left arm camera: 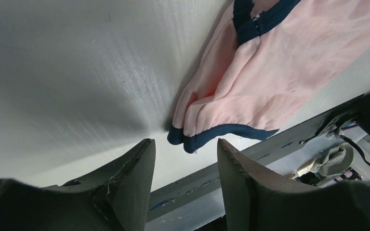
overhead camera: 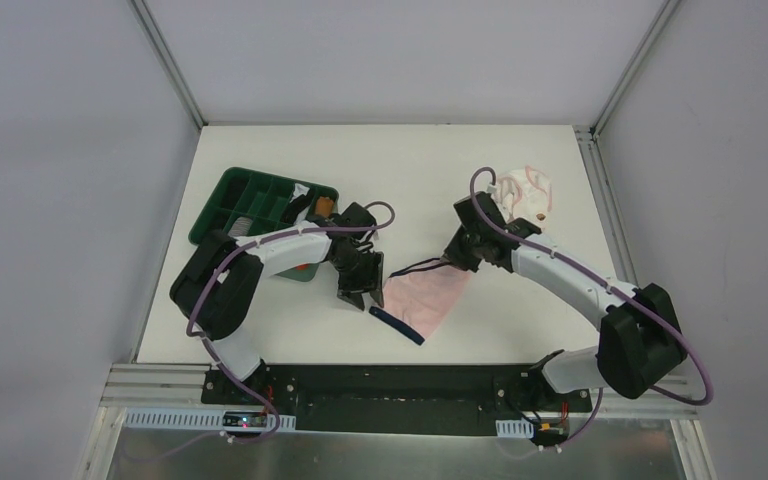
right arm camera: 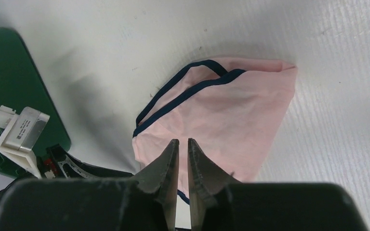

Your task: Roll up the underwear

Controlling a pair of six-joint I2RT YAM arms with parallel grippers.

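Note:
Pink underwear (overhead camera: 425,300) with dark navy bands lies folded on the white table, its left side creased in the left wrist view (left arm camera: 250,91). My left gripper (overhead camera: 365,300) is over the underwear's left end; in the left wrist view its fingertips (left arm camera: 144,149) stand apart, a navy corner seen between them. My right gripper (overhead camera: 460,262) is above the upper right corner; in the right wrist view its fingers (right arm camera: 168,163) are close together, a narrow gap between them, over the pink cloth (right arm camera: 231,110).
A green divided box (overhead camera: 220,200) with small items stands at the back left. A white and pink cloth (overhead camera: 525,185) lies at the back right. The table's back middle and front right are clear. The front edge is close below the underwear.

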